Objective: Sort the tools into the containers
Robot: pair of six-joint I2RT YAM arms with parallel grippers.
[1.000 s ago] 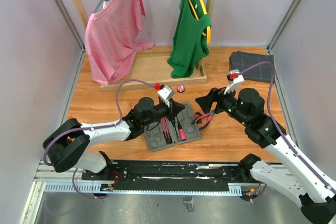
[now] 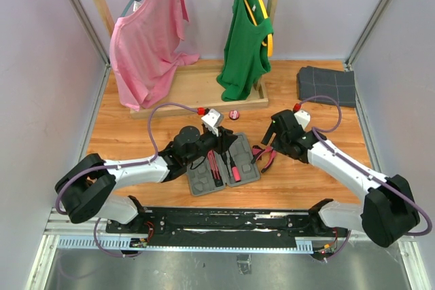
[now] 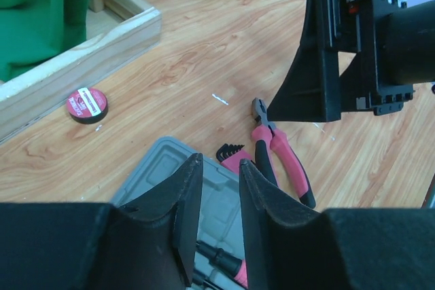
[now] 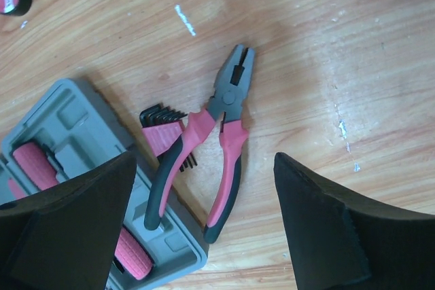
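Observation:
Pink-and-black pliers lie on the table with their handles spread, beside the right edge of a grey tool case. Partly under one handle rests a pink hex key set. Inside the case are pink-handled screwdrivers. A small pink tape roll sits apart near the wooden rack. My right gripper is open above the pliers, touching nothing. My left gripper hovers over the case, its fingers a little apart with nothing between them; it hides part of the case in the top view.
A wooden rack base carries hanging pink and green garments at the back. A folded dark cloth lies at back right. Bare table shows to the right of the case.
My right arm has swung, its gripper shifting slightly right and turning more downward above the pliers. The left gripper's fingers seem a little wider apart. The pliers have turned a little, their handles now pointing more toward the front.

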